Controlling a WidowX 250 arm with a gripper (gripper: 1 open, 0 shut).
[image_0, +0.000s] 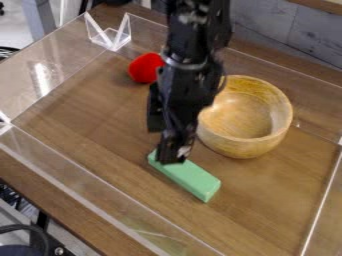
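My black gripper (168, 146) hangs low over the middle of the table, open, its fingertips just above the far end of a green bar (190, 182). A wooden bowl (254, 120) sits to the right, partly behind the arm. A red round object (143, 70) lies behind the arm at the upper left.
The wooden table (80, 130) has clear room to the left and at the front right. Clear plastic pieces stand at the back left (110, 30). A wooden ledge runs along the back right.
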